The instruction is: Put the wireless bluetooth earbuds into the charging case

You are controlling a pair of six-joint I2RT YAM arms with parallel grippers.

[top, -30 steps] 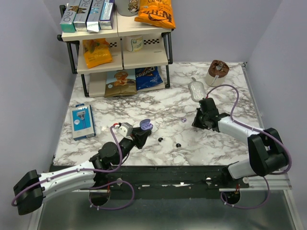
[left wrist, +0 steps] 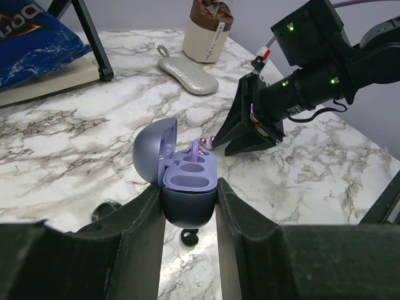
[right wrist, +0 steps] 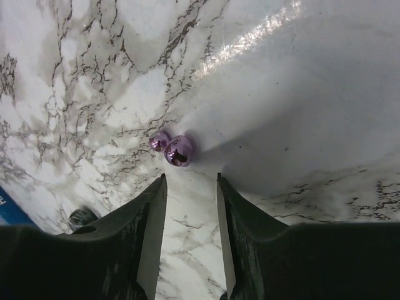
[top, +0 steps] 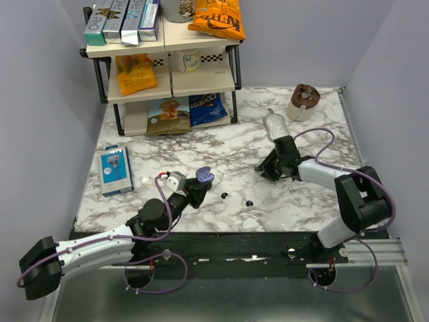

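Note:
The purple charging case stands lid up above the table, with my left gripper shut on its body. In the left wrist view the case shows empty-looking hollows. A thin purple upright piece rises at its far side; whether that is an earbud in a slot, I cannot tell. A shiny purple earbud lies on the marble table. My right gripper is open, its fingertips close to the earbud, which lies just beyond them and not between them.
Small black round pieces lie on the table between the arms. A grey flat pouch and a brown-topped canister are behind the right arm. The shelf stands at the back left, a blue box at the left.
My right gripper has moved left to the earbud, which the gripper now partly covers in the top view. The left arm and the case have stayed in place.

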